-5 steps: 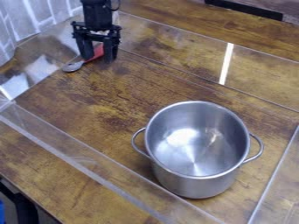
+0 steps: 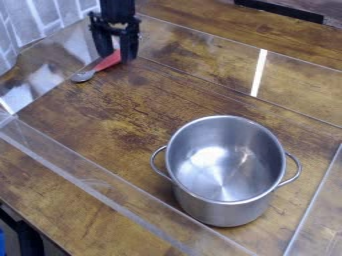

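Observation:
My black gripper point(image 2: 115, 40) is at the top left, above a spoon with a metal bowl point(image 2: 83, 76) and a red handle point(image 2: 107, 62) lying on the wooden surface. Whether its fingers are open or shut is hard to tell. A steel pot point(image 2: 223, 170) with two side handles stands empty at the lower right.
The middle of the wooden table point(image 2: 147, 110) is clear. Clear panels or edges run along the front, right and back, with a shiny sheet at the left.
The gripper dipped low over the spoon and is now higher, showing more of the red handle. The spoon and pot look unmoved.

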